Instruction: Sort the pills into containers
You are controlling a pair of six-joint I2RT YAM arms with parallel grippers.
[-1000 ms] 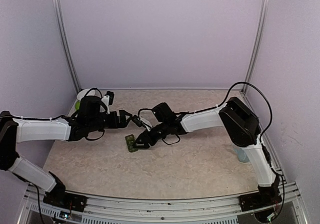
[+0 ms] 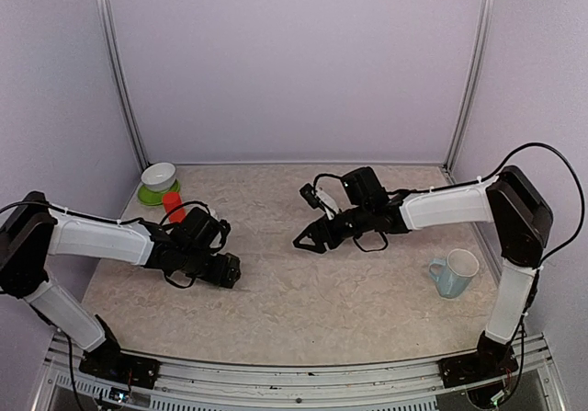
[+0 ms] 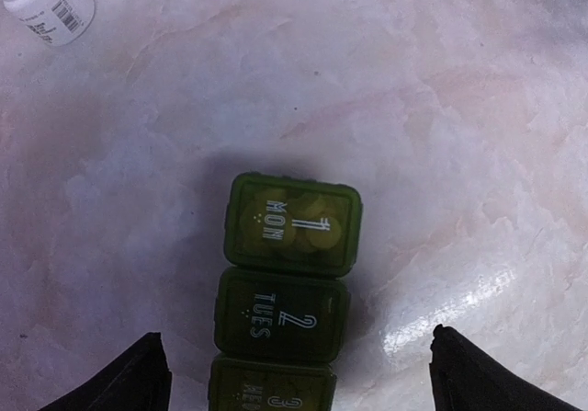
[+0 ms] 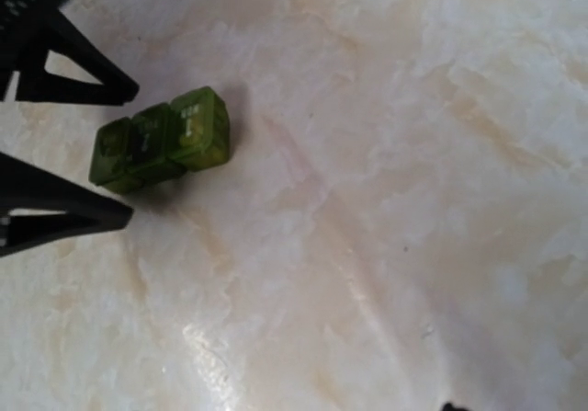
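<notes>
A green pill box (image 3: 283, 314) lies on the table; its lids look shut. Round pale pills show through the MON lid (image 3: 293, 224), while the TUES lid (image 3: 282, 315) looks dark. My left gripper is open, one finger on either side of the box. From the right wrist view the left gripper's dark fingers (image 4: 78, 211) reach in around the box (image 4: 197, 128). In the top view the left gripper (image 2: 230, 271) hides the box. My right gripper (image 2: 310, 245) stands apart to the right, open and empty. A white bottle (image 3: 62, 14) is at the left wrist view's upper left.
A red cup (image 2: 172, 206), a white bowl (image 2: 159, 176) and a green plate (image 2: 145, 196) stand at the back left. The blue mug (image 2: 453, 273) is at the right. Middle and front of the table are clear.
My right gripper has drawn back to the right, away from the pill box. The left one has come toward the front and now covers the box in the top view.
</notes>
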